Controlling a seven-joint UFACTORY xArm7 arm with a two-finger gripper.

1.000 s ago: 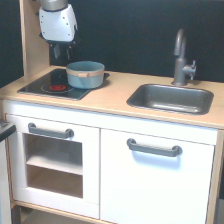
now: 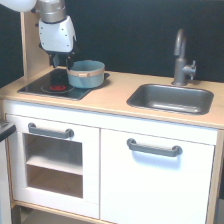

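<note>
A blue-grey pot (image 2: 88, 76) stands on the counter at the right part of the black stovetop (image 2: 45, 86). My gripper (image 2: 61, 62) hangs from the white arm at the upper left, just above the stovetop and close to the pot's left rim. Its dark fingers are small and blurred against the dark wall, so how far apart they stand is unclear. Whether they touch the pot cannot be made out.
A metal sink (image 2: 172, 97) with a grey faucet (image 2: 181, 60) takes up the counter's right side. Bare wooden counter (image 2: 115, 92) lies between pot and sink. Below are an open-looking shelf compartment (image 2: 54, 167) and a white cabinet door (image 2: 150, 180). A wooden side panel (image 2: 36, 45) rises at the left.
The arm and gripper have come down toward the stovetop, beside the pot's left rim. The pot looks nearly unmoved, perhaps slightly farther right.
</note>
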